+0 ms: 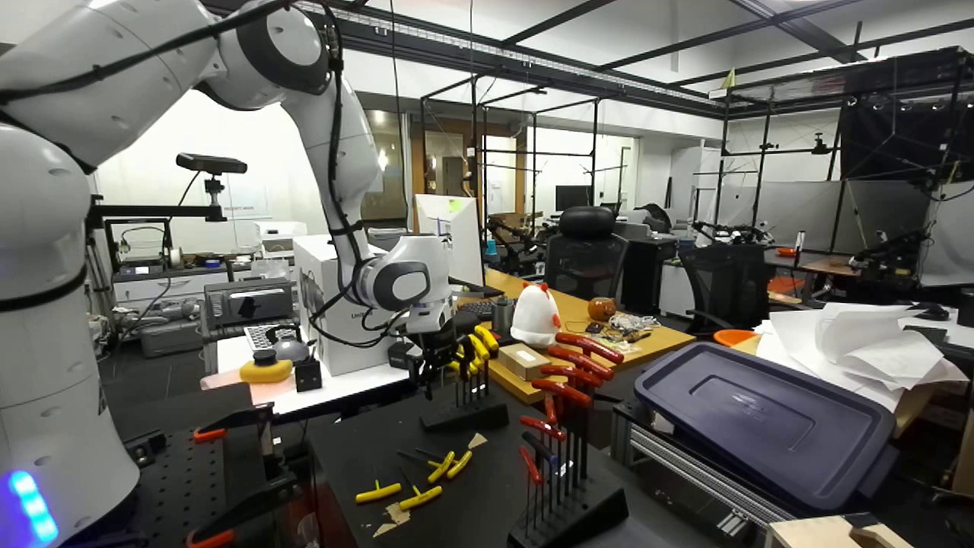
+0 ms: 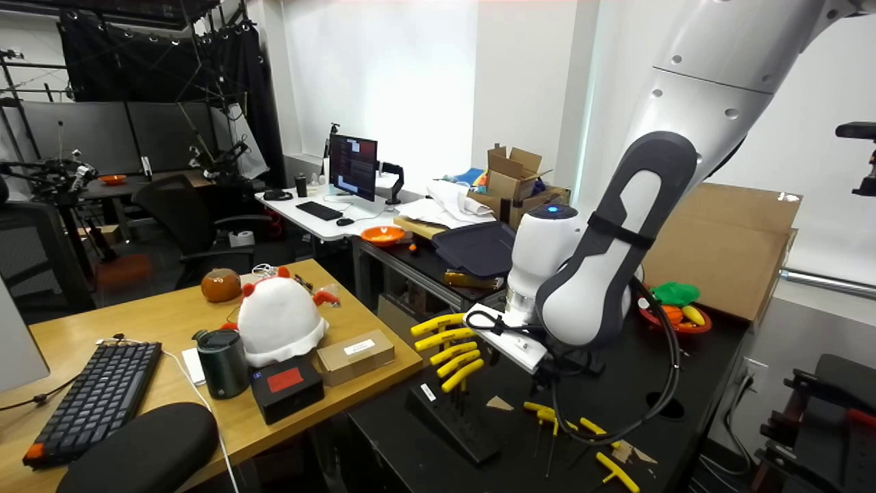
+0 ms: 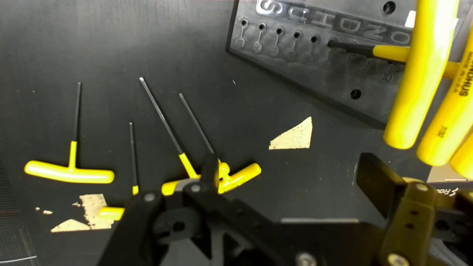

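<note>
My gripper stands open above the black table, nothing between its fingers. Below it in the wrist view, several yellow T-handle hex keys lie loose: one at the left (image 3: 70,173), others partly covered by the left finger (image 3: 210,170). At the upper right, a black holder (image 3: 283,48) has a row of empty holes at one end and upright yellow-handled keys (image 3: 417,84) at the other. Exterior view 1 has the gripper (image 1: 427,365) beside these upright handles, at about their height. The hand and cables largely hide the fingers in exterior view 2.
A second holder (image 1: 584,511) with red-handled keys stands on the same table. Torn tan scraps (image 3: 292,135) lie on its surface. Beyond are a wooden desk (image 2: 353,394) with a small cardboard box (image 2: 354,358), and a dark blue lid (image 1: 767,420).
</note>
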